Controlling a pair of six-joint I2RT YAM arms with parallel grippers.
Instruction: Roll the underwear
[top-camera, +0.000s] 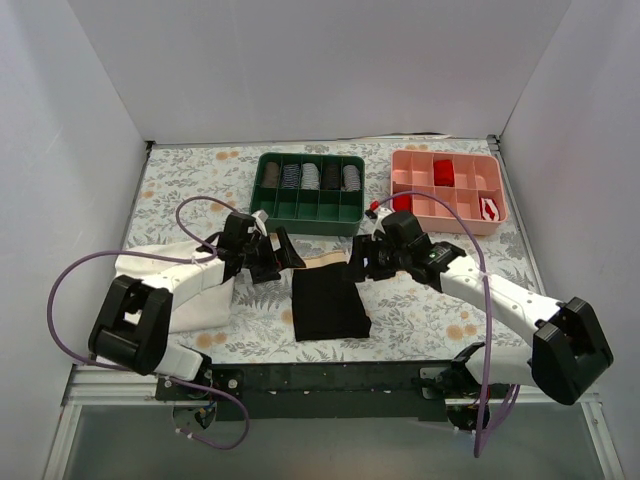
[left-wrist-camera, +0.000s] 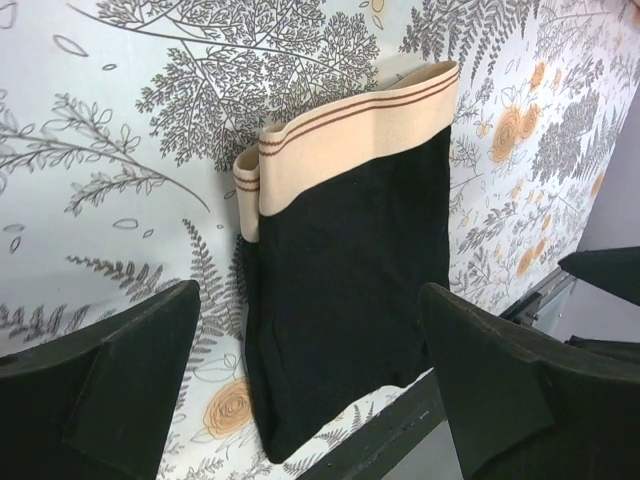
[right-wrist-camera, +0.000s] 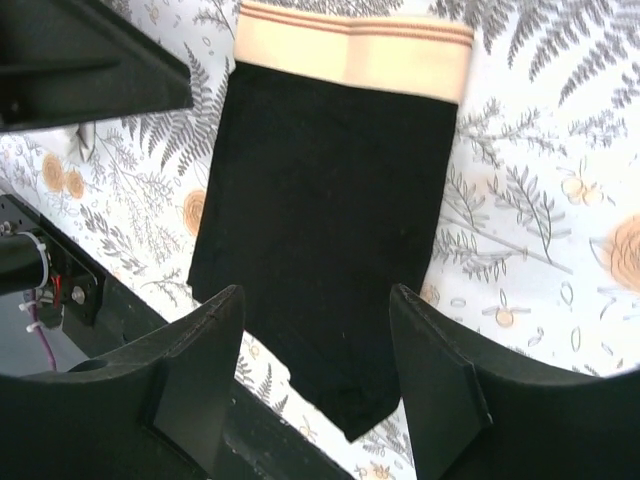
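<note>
Black underwear (top-camera: 328, 302) with a cream, brown-striped waistband lies folded into a long panel on the patterned cloth, its waistband end away from me. In the left wrist view the waistband (left-wrist-camera: 355, 130) shows a doubled layer at its left end. My left gripper (top-camera: 290, 254) stands open by the waistband's left end; the underwear (left-wrist-camera: 340, 270) shows between its spread fingers. My right gripper (top-camera: 355, 262) is open near the right end of the waistband. From the right wrist view, the underwear (right-wrist-camera: 325, 190) lies flat below its parted fingers (right-wrist-camera: 190, 360), with nothing held.
Behind the underwear stands a green divided box (top-camera: 300, 224) with several rolled items. A pink divided box (top-camera: 455, 226) with red items is at the back right. White cloth (top-camera: 205, 310) lies under the left arm. Open cloth surface shows right of the underwear.
</note>
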